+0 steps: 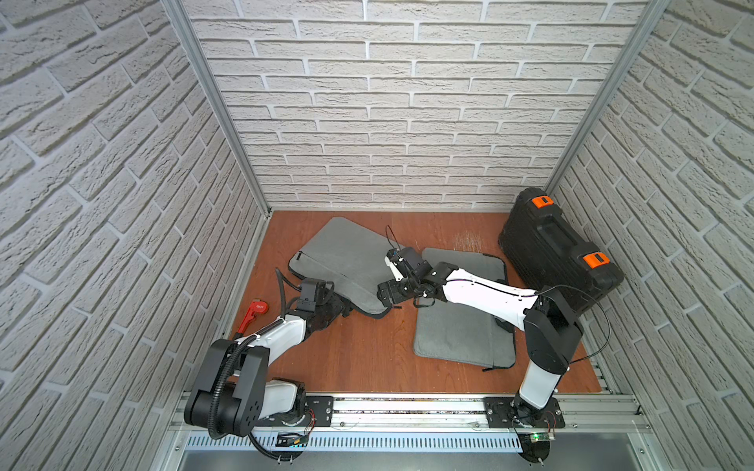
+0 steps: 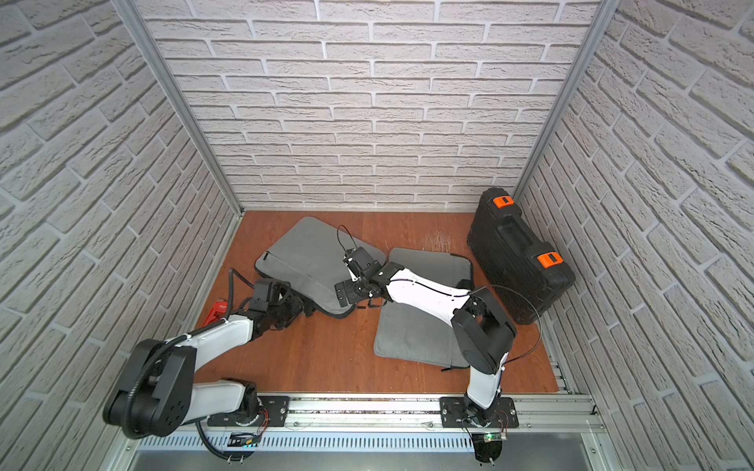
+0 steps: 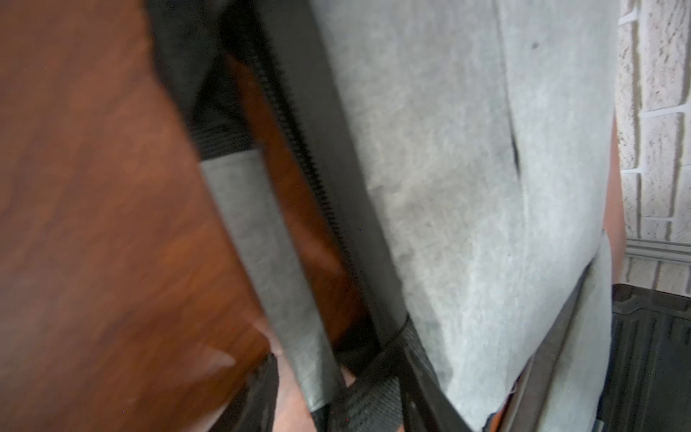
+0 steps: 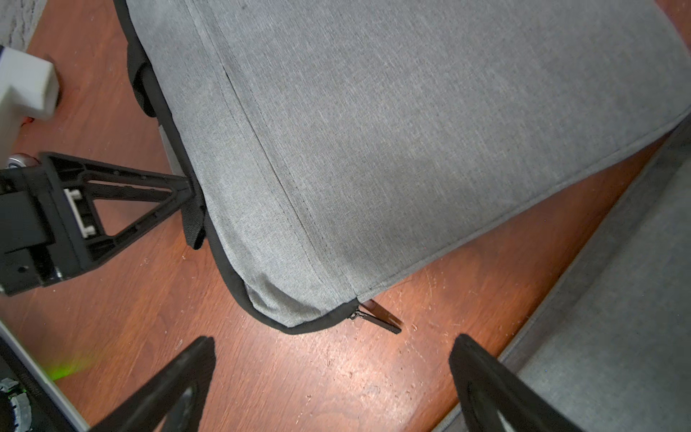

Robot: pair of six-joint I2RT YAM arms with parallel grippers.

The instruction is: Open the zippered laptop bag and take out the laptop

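A grey laptop bag with black zip edging lies flat at the left-centre of the table. My left gripper is at its near edge, by the handle strap. The left wrist view shows the fingers parted around the strap's black end, with a gap beside one finger. Over the bag's near corner, my right gripper stands open and empty. The zipper pull sticks out from that corner onto the wood between its fingers. The zip looks closed along the edge in the right wrist view; no laptop shows.
A second grey bag lies to the right, partly under the right arm. A black case with orange latches stands at the far right. A red object lies at the left edge. Bare wood shows in front-centre.
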